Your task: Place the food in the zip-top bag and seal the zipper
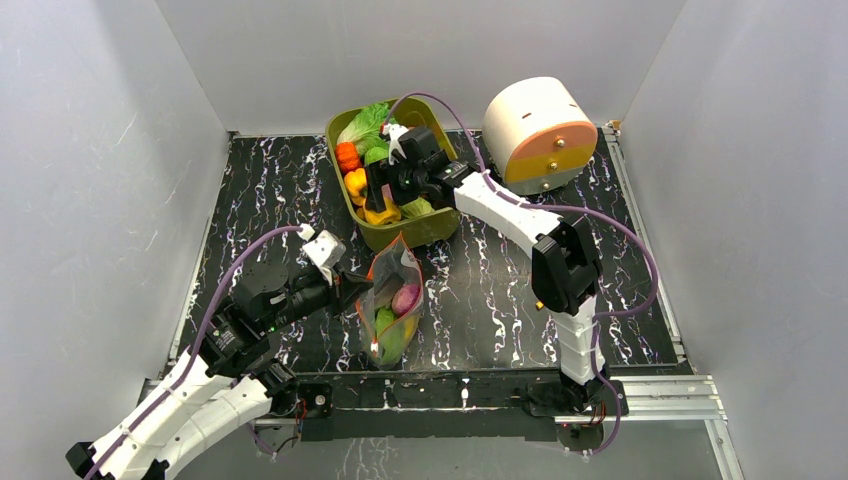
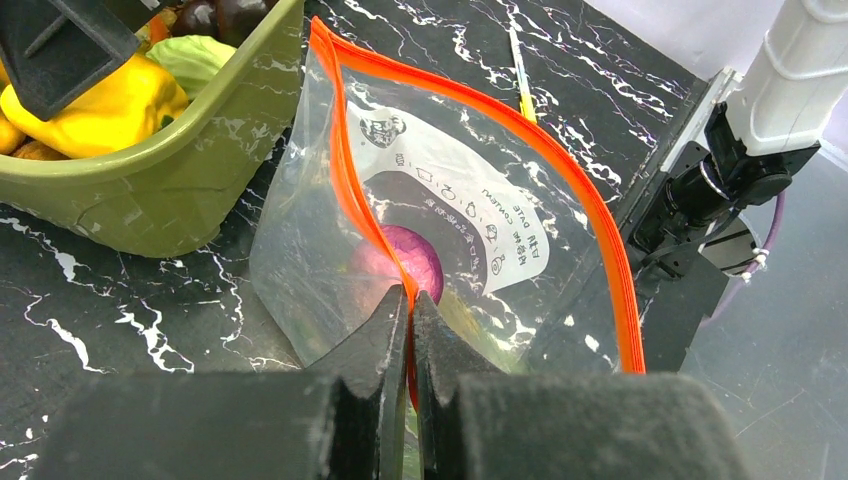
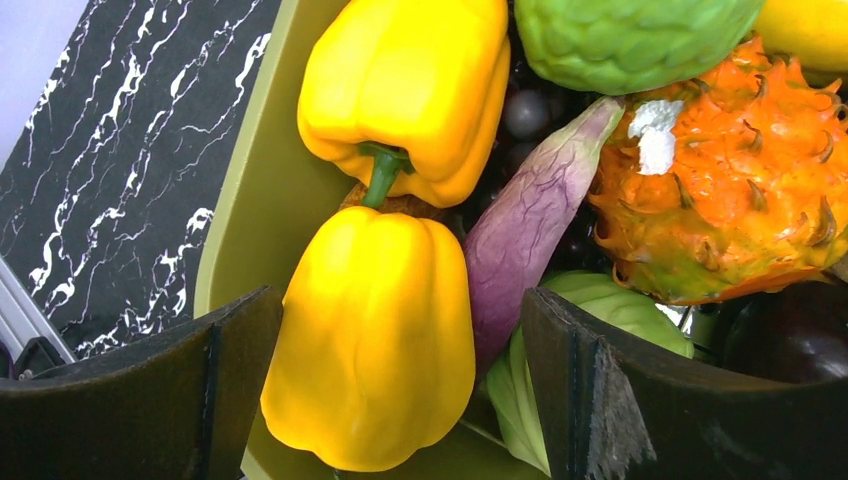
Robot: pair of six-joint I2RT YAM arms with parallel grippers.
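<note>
The clear zip top bag (image 1: 390,330) with orange zipper stands on the table holding a purple vegetable (image 1: 405,298) and green food. My left gripper is shut on the bag's orange zipper edge. My right gripper is open over the green basket (image 1: 420,230), its fingers either side of a yellow bell pepper (image 3: 370,330). A second yellow pepper (image 3: 400,70), a long purple eggplant (image 3: 520,210), a spiky orange fruit (image 3: 720,180) and a green cabbage lie around it.
A cream rounded box (image 1: 530,120) stands at the back right. A yellow pen-like object (image 2: 520,75) lies right of the bag. The dark marble table is clear at the left and right front.
</note>
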